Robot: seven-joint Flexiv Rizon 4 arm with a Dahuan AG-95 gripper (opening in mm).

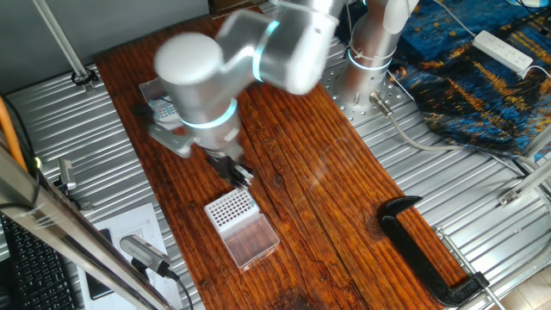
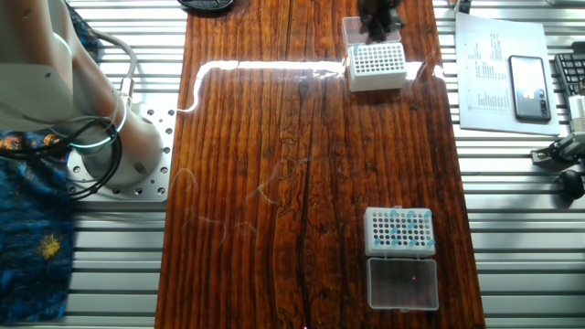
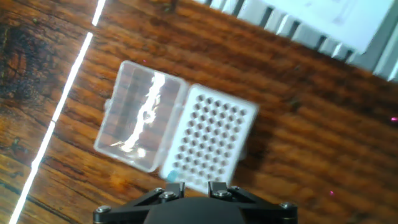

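Note:
The near tip rack is a white block with rows of holes, its clear lid folded open and flat on the wood. In the wrist view the same rack lies ahead of my fingers, its lid to the left. One pale blue spot shows at the rack's lower corner. My gripper is open, a gap between its fingertips and nothing visible in it. It hangs above the table just beyond this rack in exterior view 1, blurred by motion.
A second rack, with several blue pieces in its holes and its lid open, sits at the table's other end. A black clamp grips the table edge. The middle of the wooden table is clear.

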